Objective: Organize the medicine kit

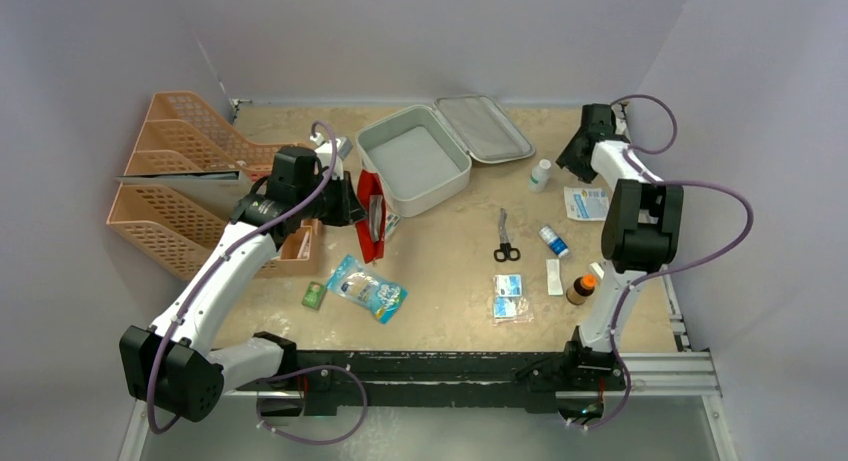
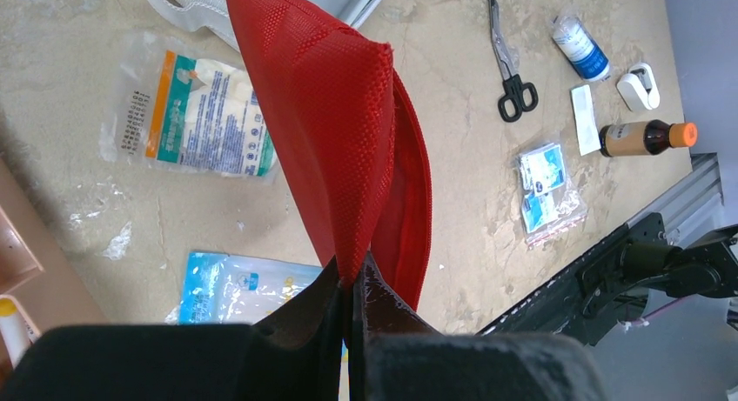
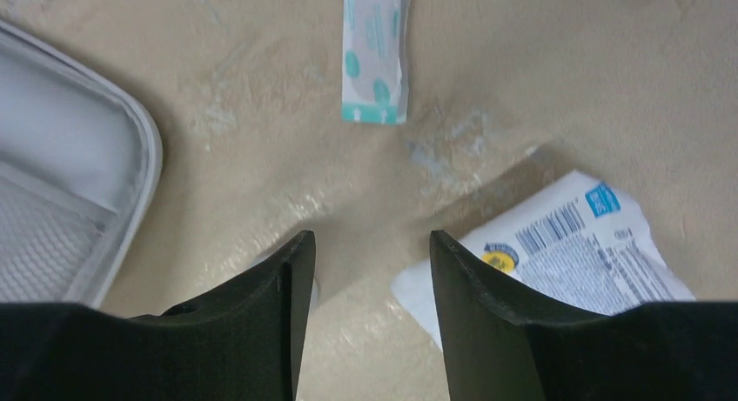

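Note:
In the top view, the grey medicine case [image 1: 414, 159] stands unzipped at the back centre, its mesh lid [image 1: 487, 129] folded back to the right. A red fabric pouch [image 2: 322, 114] hangs upright from my left gripper, which is shut on its thin edge, close to the case's left front corner. My right gripper is open above the table's back right, nothing between its fingers. Below it lie a printed white packet [image 3: 566, 253] to the right, a white strip packet [image 3: 376, 53] farther up, and a white bottle [image 1: 540, 175] to the left.
Tan rack [image 1: 180, 206] fills the left side. Scissors [image 1: 506, 239], a blue-white bottle [image 1: 553, 241], a brown bottle [image 1: 579, 290], a bag of small packets [image 1: 509, 299], a blue bag [image 1: 367, 288] and a green box [image 1: 314, 295] lie in front. The centre is clear.

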